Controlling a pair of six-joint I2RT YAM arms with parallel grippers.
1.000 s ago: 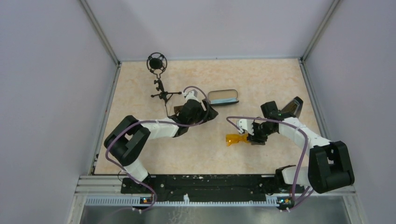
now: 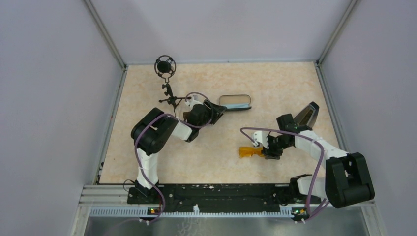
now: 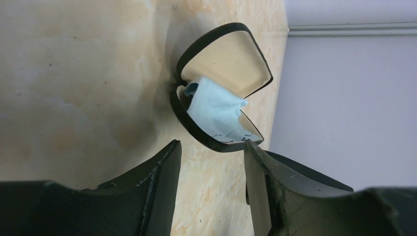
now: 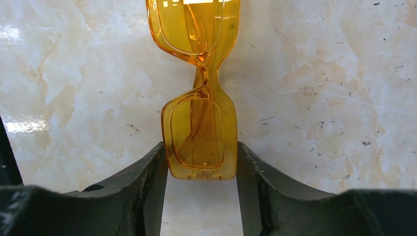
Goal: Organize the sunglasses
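Observation:
Amber see-through sunglasses (image 4: 200,125) lie on the pale tabletop, temples folded under the lenses. The right gripper has its fingertips on either side of the near lens, at its edges; whether they press on it I cannot tell. From above, part of the sunglasses (image 2: 248,151) shows left of that gripper (image 2: 265,153). The left gripper is partly open with nothing between its fingers. Just beyond its tips stands an opened black-rimmed case (image 3: 228,59) with a cream lining and a light blue cloth (image 3: 216,108) in its lower half.
A dark, tapered object (image 2: 307,114) stands at the table's right side, behind the right arm. A black stand with a round head (image 2: 165,66) is at the back left. The table's back right and front middle are clear.
Over the last second the left arm folded in and its gripper shifted slightly. The right gripper and the sunglasses came a little toward the table's front.

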